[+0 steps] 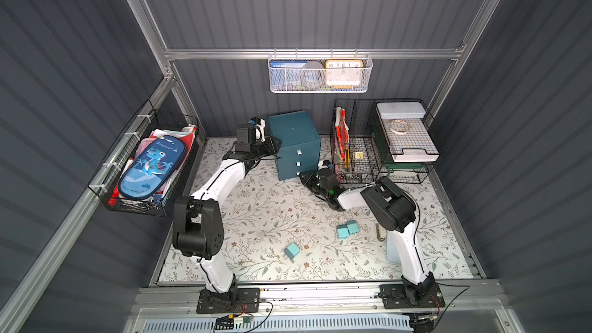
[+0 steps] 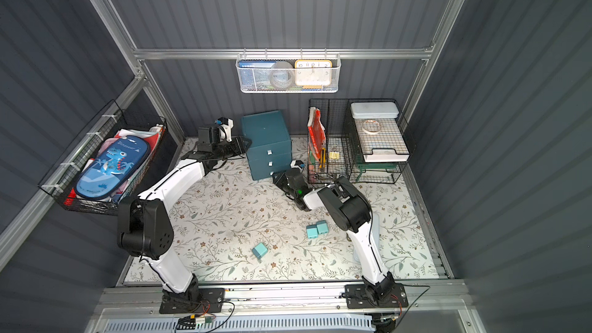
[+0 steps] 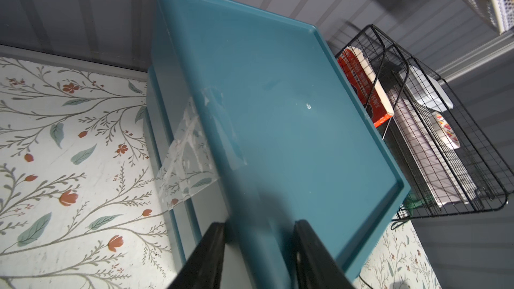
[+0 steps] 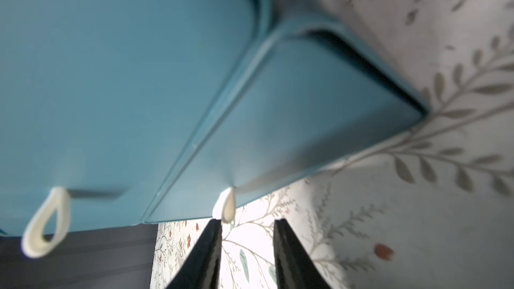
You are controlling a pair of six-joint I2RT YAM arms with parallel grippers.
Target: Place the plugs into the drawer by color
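Note:
A teal drawer cabinet [image 1: 291,129] stands at the back centre, with small white pull tabs on its front. My left gripper is at the cabinet's top left front corner, its fingers astride the edge, part open. My right gripper is low at the cabinet's front, open, its fingertips just below the white pull [image 4: 227,203] of the lowest drawer, with nothing visibly between them. Several small turquoise blocks lie on the table: one [image 1: 291,250] near the front middle and a touching pair [image 1: 347,228] to the right. I cannot tell whether these are plugs.
Wire racks [image 2: 330,172] with papers and boxes stand right of the cabinet. A basket [image 1: 126,203] hangs on the left wall, a white mesh basket [image 1: 277,83] on the back wall. The middle front of the table [image 1: 252,222] is largely clear.

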